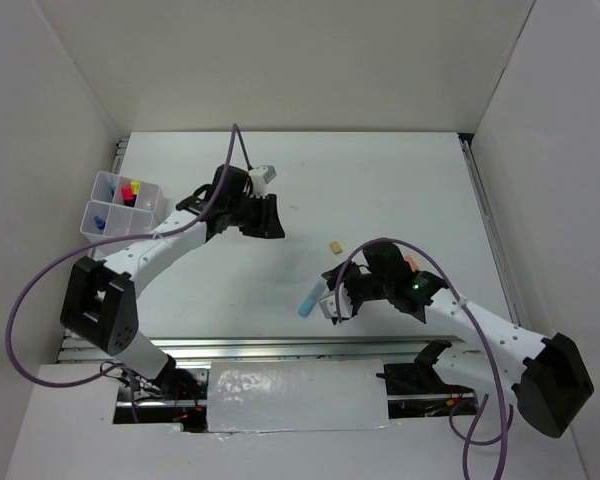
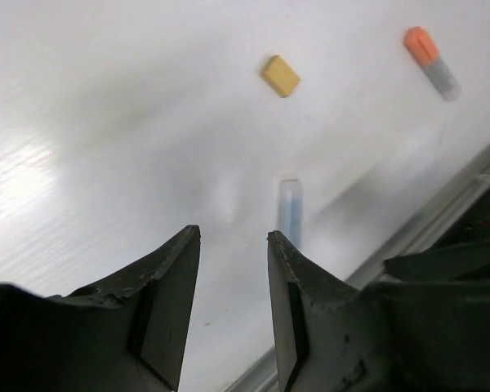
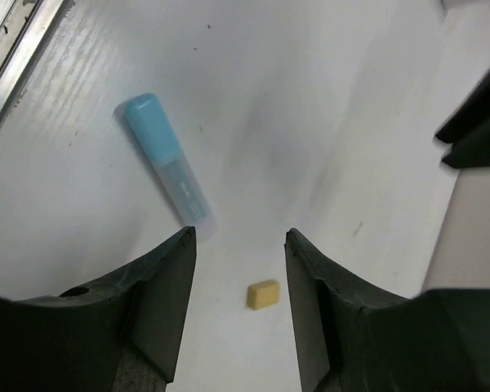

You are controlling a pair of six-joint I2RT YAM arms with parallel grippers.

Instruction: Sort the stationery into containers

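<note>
A blue marker (image 3: pixel 167 155) lies on the white table, below and left of my right gripper in the top view. A yellow block (image 2: pixel 280 76) lies toward the middle. An orange marker (image 2: pixel 433 64) sits to the right, partly behind the right arm from above. My left gripper is over the bare table, left of the yellow block in the top view. Both grippers have their fingertips apart with nothing between them. The white divided container (image 1: pixel 96 199) at the far left holds blue, red and yellow items.
The back of the table (image 1: pixel 310 170) is clear. A metal rail (image 1: pixel 280 350) runs along the front edge, and walls stand at both sides.
</note>
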